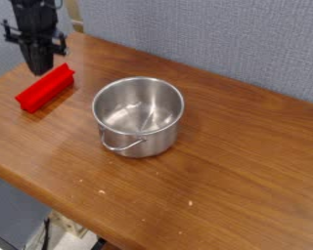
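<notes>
The black gripper [36, 49] hangs at the upper left, raised just above a red block [44, 88] that lies lengthwise on the wooden table [231, 186]. Its fingers are small and dark in this view, and nothing shows held between them. A large steel pot [138, 115] with a wire handle stands to the right of the block.
A grey textured wall [211, 34] runs along the back. The right half and front of the table are clear. The table's left edge drops away beside the block and at the lower left.
</notes>
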